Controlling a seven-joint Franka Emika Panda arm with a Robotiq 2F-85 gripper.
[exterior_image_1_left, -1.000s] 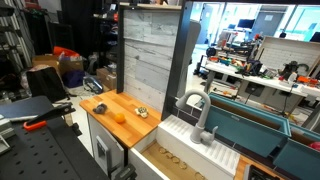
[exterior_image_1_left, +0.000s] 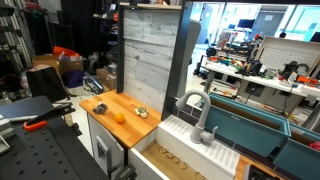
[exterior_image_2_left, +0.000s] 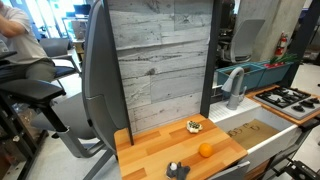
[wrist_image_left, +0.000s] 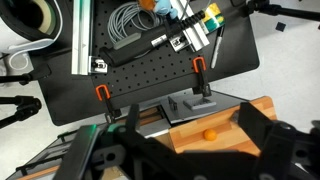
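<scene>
A small orange round object (exterior_image_1_left: 119, 118) rests on the wooden countertop (exterior_image_1_left: 128, 128); in exterior view 2 the orange object (exterior_image_2_left: 206, 150) lies near the counter's front edge. My gripper shows at the bottom of the wrist view, its two dark fingers wide apart, and nothing is seen held between them. Below them in that view is the wooden counter with the orange object (wrist_image_left: 210, 134), at a distance. A small dark-and-silver item (exterior_image_2_left: 176, 170) and a pale ring-like item (exterior_image_2_left: 193, 126) also sit on the counter.
A grey faucet (exterior_image_1_left: 205, 120) stands behind the sink, whose basin (exterior_image_2_left: 252, 132) is right of the wood. A stovetop (exterior_image_2_left: 285, 102) lies farther right. The black perforated stand (wrist_image_left: 150, 78) carries cables and tools. A grey plank-patterned panel (exterior_image_1_left: 150, 62) backs the counter.
</scene>
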